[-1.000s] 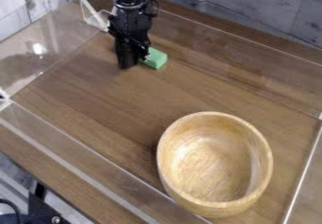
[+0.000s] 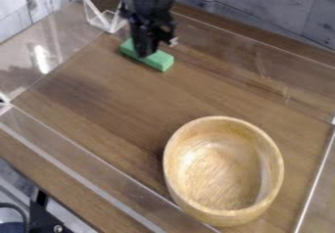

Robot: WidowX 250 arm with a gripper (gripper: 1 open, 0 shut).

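Observation:
My dark gripper (image 2: 147,36) hangs at the top of the view, blurred, over a green block (image 2: 152,61) lying on the wooden table. Its fingertips are at or just above the block; I cannot tell whether they touch it or how far apart they are. A pale wooden bowl (image 2: 222,168) stands at the lower right.
A white wire object (image 2: 105,18) stands at the upper left, left of the gripper. Grey walls border the table at the back. The middle of the table (image 2: 144,110) is clear.
My gripper has risen and shifted a little to the right, uncovering more of the green block, which stays on the table.

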